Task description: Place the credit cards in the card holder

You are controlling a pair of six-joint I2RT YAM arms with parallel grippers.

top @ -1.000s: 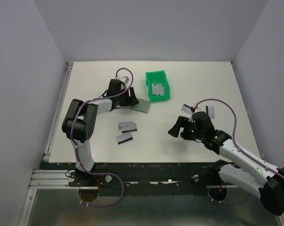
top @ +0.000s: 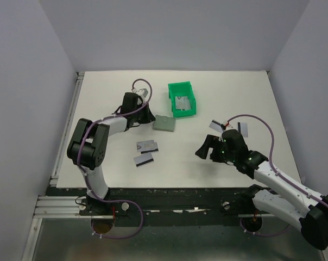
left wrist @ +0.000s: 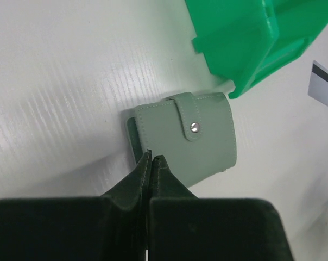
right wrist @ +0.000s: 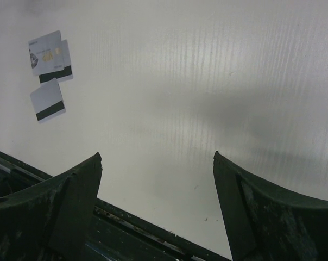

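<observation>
A sage-green card holder [top: 164,123] [left wrist: 191,141] with a snapped strap lies closed on the table. My left gripper [top: 151,119] is shut at the holder's left side, nothing visible between its fingertips. Loose cards [top: 144,159] [right wrist: 47,103] [right wrist: 46,53] lie at lower middle-left; more cards [top: 215,125] [left wrist: 322,86] lie at the right, partly behind my right arm in the top view. My right gripper [top: 203,154] stands open over bare table.
A green tray [top: 192,112] [left wrist: 232,32] with cards inside stands just behind the holder. The table's front edge [right wrist: 131,217] is below the right gripper. The middle and back right of the table are clear.
My left gripper has closed and drawn slightly back to the left. Its fingers missed the card holder's left edge and came together with nothing between them. The card holder has shifted a little to the right. The right arm is essentially still.
</observation>
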